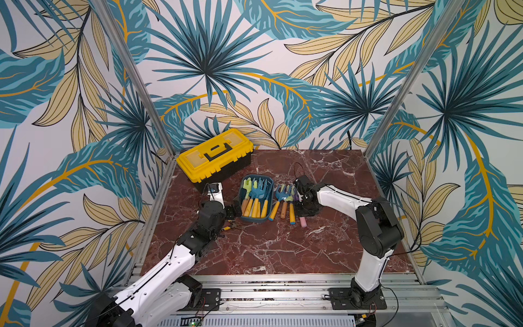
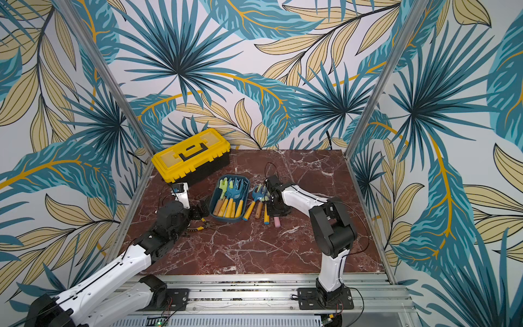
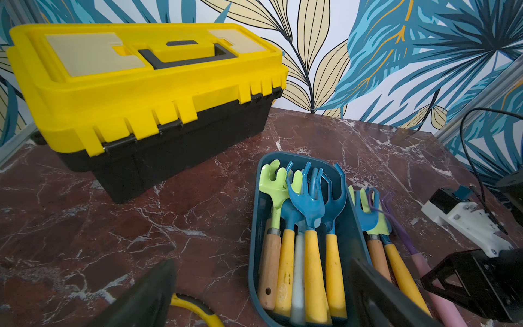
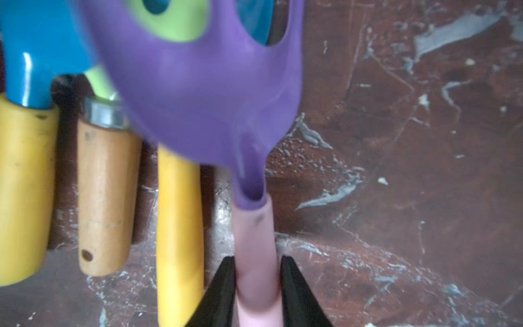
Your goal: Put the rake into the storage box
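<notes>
A purple rake [image 4: 218, 98] with a pink handle [image 4: 255, 234] lies at the right end of a row of hand tools. My right gripper has one finger on each side of that handle, with no clear gap showing; whether it grips firmly cannot be told. From above, the right arm covers most of this rake. A dark teal open box [image 3: 255, 239], just left of the row, holds several rakes and forks with yellow or wooden handles. At the box's left side my left gripper stands open, its blurred fingers [image 3: 155, 291] wide apart.
Behind the left arm stands a yellow and black toolbox [image 1: 215, 155], lid shut. Between box and purple rake lie a yellow-handled fork [image 4: 27, 190] and wooden-handled tool [image 4: 109, 190]. A yellow-handled hand tool [image 2: 201, 224] is by the left gripper. The table's front and right are clear.
</notes>
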